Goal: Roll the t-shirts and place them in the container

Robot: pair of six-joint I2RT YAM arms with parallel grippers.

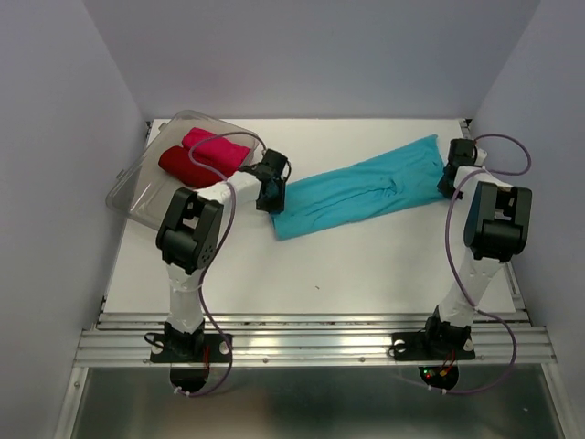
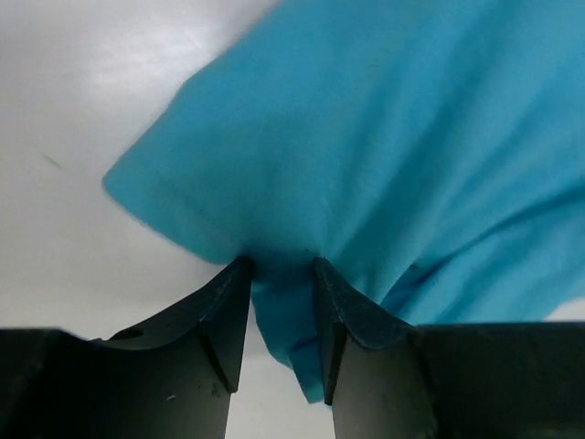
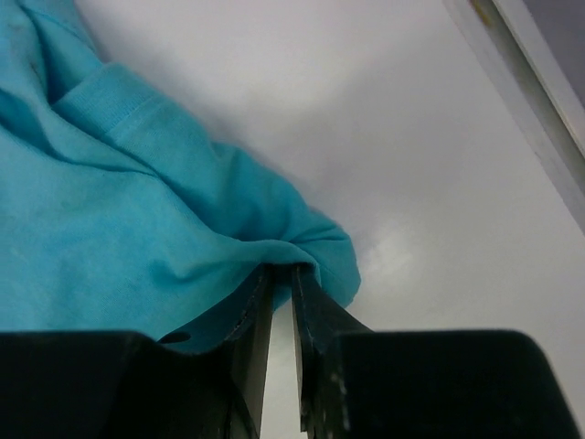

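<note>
A turquoise t-shirt (image 1: 356,194), folded into a long flat strip, lies slanted across the white table, its right end farther back. At its left end is my left gripper (image 1: 272,208); in the left wrist view cloth bunches between the slightly parted fingers and hangs on below them. My right gripper (image 1: 448,190) is at the shirt's right end. There, in the right wrist view, the narrow gap between the fingertips meets a folded edge of the turquoise cloth (image 3: 196,210). The cloth seems pinched at both ends.
A clear plastic bin (image 1: 139,194) stands at the back left, holding a pink roll (image 1: 218,148) and a dark red roll (image 1: 189,166). The front of the table (image 1: 347,274) is bare. Close beside the right arm rises the grey side wall (image 1: 548,183).
</note>
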